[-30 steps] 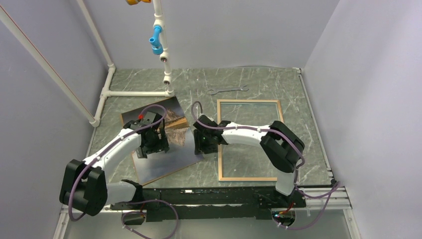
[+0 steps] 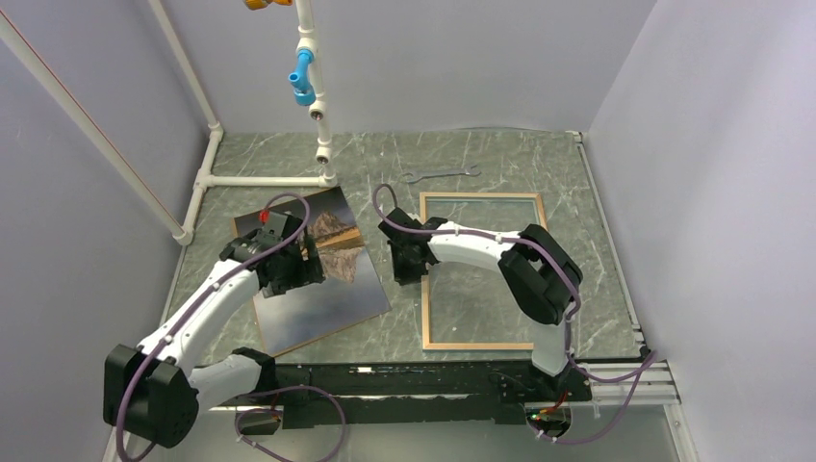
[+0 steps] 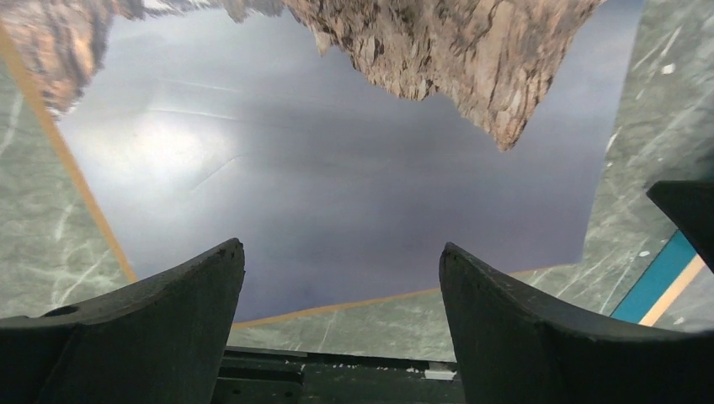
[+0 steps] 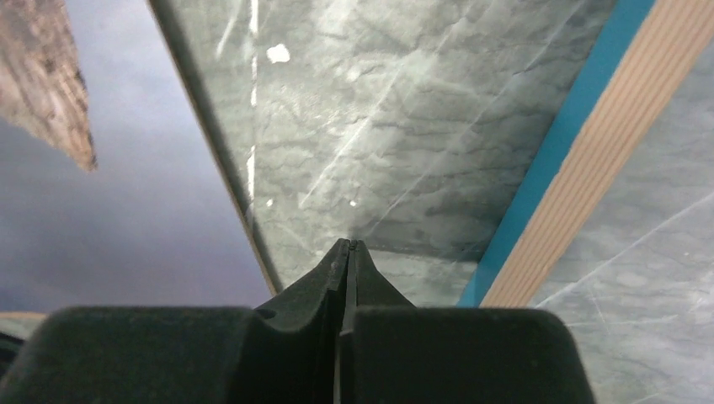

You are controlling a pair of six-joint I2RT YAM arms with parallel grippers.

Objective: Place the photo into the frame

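Note:
The photo (image 2: 322, 303), a mountain scene on a thin board, lies flat and turned at an angle on the left of the table. To its right is the empty frame (image 2: 481, 345), with pale wooden edges. My left gripper stands open above the photo, nothing between its fingers. The right gripper is shut with nothing showing between its fingertips; it is over the strip of bare table between the photo's right edge and the frame's left bar (image 4: 581, 151).
A wrench (image 2: 441, 175) lies behind, above the frame. White pipes (image 2: 260, 181) run along the back left. A dark rail (image 2: 385, 375) bounds the front edge. Free table shows to the right of the frame.
The left gripper went slightly left over the photo. My right gripper has shifted right, off the photo's edge. Its fingers have closed without getting hold of the photo. Photo and frame appear nearly unmoved.

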